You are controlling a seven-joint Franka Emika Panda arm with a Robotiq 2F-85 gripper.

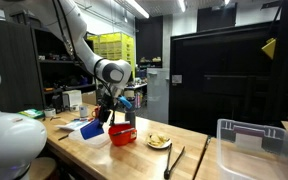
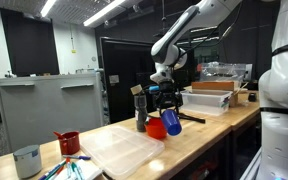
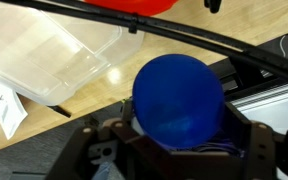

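Observation:
A blue cup [image 3: 179, 100] is held between the fingers of my gripper, filling the middle of the wrist view. In exterior view 1 the blue cup [image 1: 92, 129] hangs tilted at the left of the table, beside a red container [image 1: 122, 134]. From the other side, the cup [image 2: 173, 124] is below my gripper [image 2: 168, 102], with the red container [image 2: 156, 129] close behind it. What the cup contains cannot be seen.
A clear bin [image 1: 256, 150] stands at the right, and a plate of food [image 1: 158, 138] sits to the right of the red container. A translucent tray [image 2: 121, 150], a red mug [image 2: 69, 143] and a grey pot [image 2: 27, 160] occupy the other end. Loose markers [image 2: 76, 168] lie near the tray.

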